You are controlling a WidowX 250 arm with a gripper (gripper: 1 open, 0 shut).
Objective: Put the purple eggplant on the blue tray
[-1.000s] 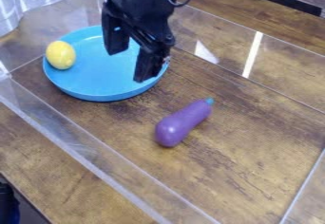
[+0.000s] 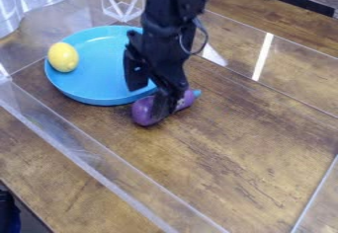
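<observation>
The purple eggplant (image 2: 142, 113) lies at the front right edge of the blue tray (image 2: 87, 91), mostly over the wooden table. Whether it touches the tray's rim cannot be made out. My gripper (image 2: 152, 87) is low over the eggplant and the tray's right side. Its dark fingers look apart, with no hold on the eggplant; one finger (image 2: 166, 101) covers the eggplant's middle, and the other hangs above the tray.
A yellow object (image 2: 62, 56) rests at the tray's left rim. Bare wooden table (image 2: 251, 148) stretches to the right and front. A clear strip or edge (image 2: 79, 148) runs along the left side.
The gripper has come down and toward the camera. The eggplant has shifted left and away from the camera, up to the tray's edge, and is now partly covered by a finger.
</observation>
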